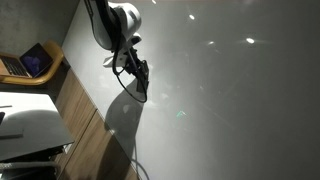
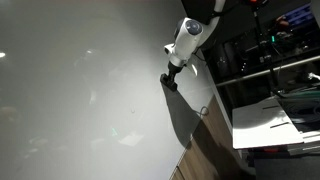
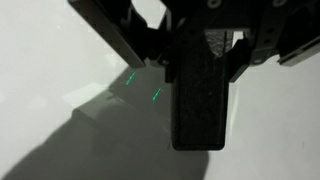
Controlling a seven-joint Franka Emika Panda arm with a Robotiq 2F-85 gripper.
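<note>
A dark, rectangular block (image 3: 200,115) juts out from my gripper, which is shut on it. Beyond it spreads a glossy white surface (image 1: 230,110), where two short green marks (image 3: 156,94) show left of the block in the wrist view. Exterior view 1 has my gripper (image 1: 141,82) over the left part of that surface, with a small green spot (image 1: 181,113) to its right. In exterior view 2 the gripper (image 2: 168,82) is near the surface's right side. Whether the block touches the surface, I cannot tell.
A wooden strip (image 1: 92,140) borders the white surface. Past it are a white table (image 1: 30,125) and a laptop (image 1: 37,60) on an orange chair. A cable (image 1: 139,162) hangs below the gripper. Most of the white surface is clear.
</note>
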